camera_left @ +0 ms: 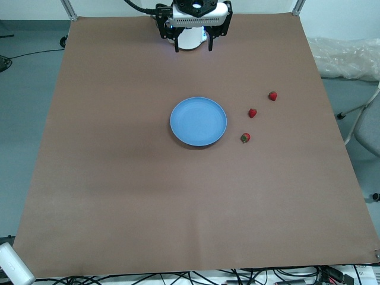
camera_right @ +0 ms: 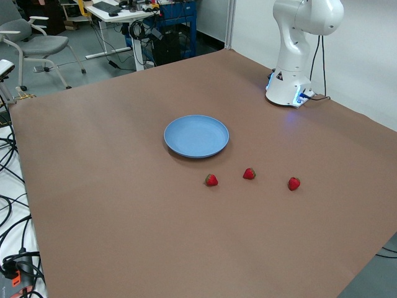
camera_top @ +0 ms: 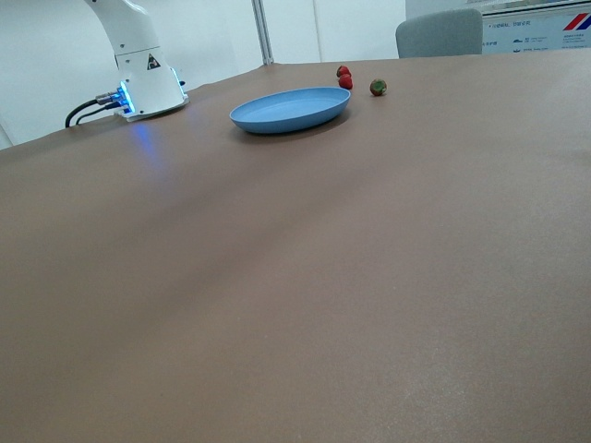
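Note:
A blue plate (camera_left: 198, 121) lies empty on the brown table (camera_left: 178, 196); it also shows in the top view (camera_top: 289, 110) and right view (camera_right: 196, 136). Three strawberries lie apart in a row beside it: a far one (camera_left: 272, 95), a middle one (camera_left: 252, 113) and a near one (camera_left: 245, 137). My gripper (camera_left: 193, 46) hangs at the far edge in the left view, well away from plate and berries, fingers spread open with nothing visible between them. The right and top views show my white arm, not the gripper.
Most of the table is bare. A grey chair (camera_left: 368, 124) and plastic sheeting stand beyond the right edge in the left view. Cables (camera_left: 249, 276) run along the near edge.

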